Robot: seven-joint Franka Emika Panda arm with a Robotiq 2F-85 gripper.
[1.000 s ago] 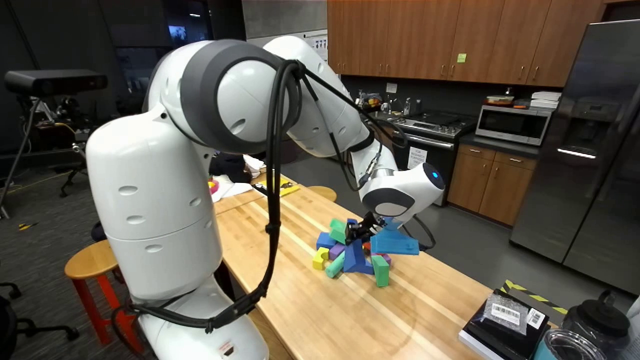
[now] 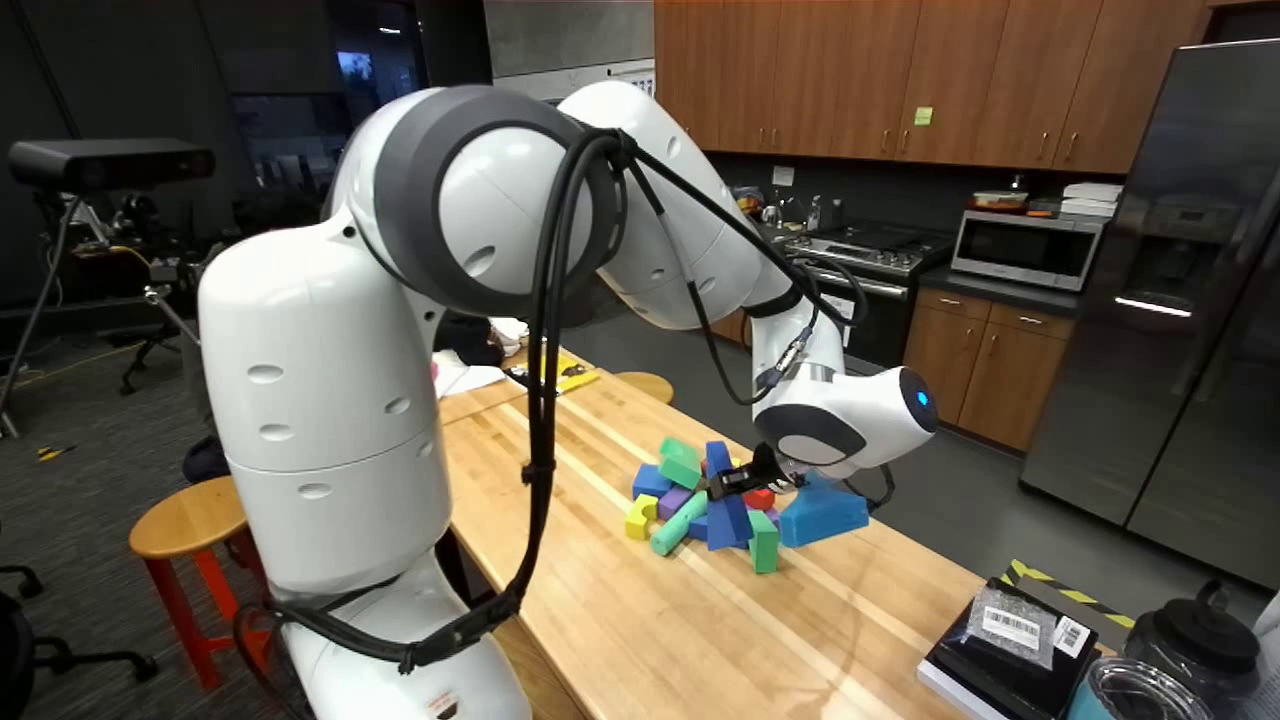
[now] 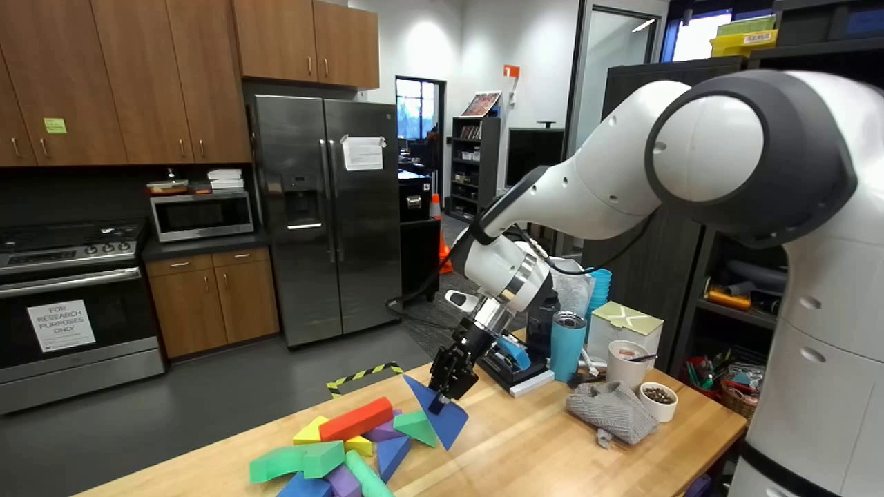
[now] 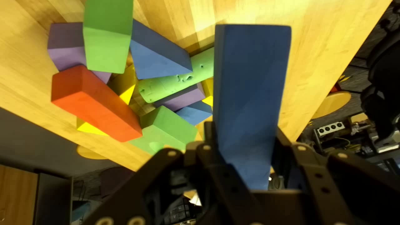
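A long blue block (image 4: 253,90) fills the middle of the wrist view, clamped between the dark fingers of my gripper. In exterior view 2 the same blue block (image 3: 447,425) is seen as a tilted triangle, to the right of a pile of colored blocks, with my gripper (image 3: 440,403) shut on it. The pile holds a red block (image 4: 95,103), a green cylinder (image 4: 176,77), another blue block (image 4: 159,52), a green block (image 4: 108,35), a purple block (image 4: 67,45) and several others, lying against or across one another on the wooden table.
The wooden table (image 2: 720,624) has clear room in front of the pile. At one end stand a black box (image 2: 1014,642), a turquoise tumbler (image 3: 568,346), a white mug (image 3: 627,364) and a grey cloth (image 3: 613,411).
My arm has swung to the right in exterior view 1. The blue block has moved with the gripper, while the rest of the pile looks unmoved.
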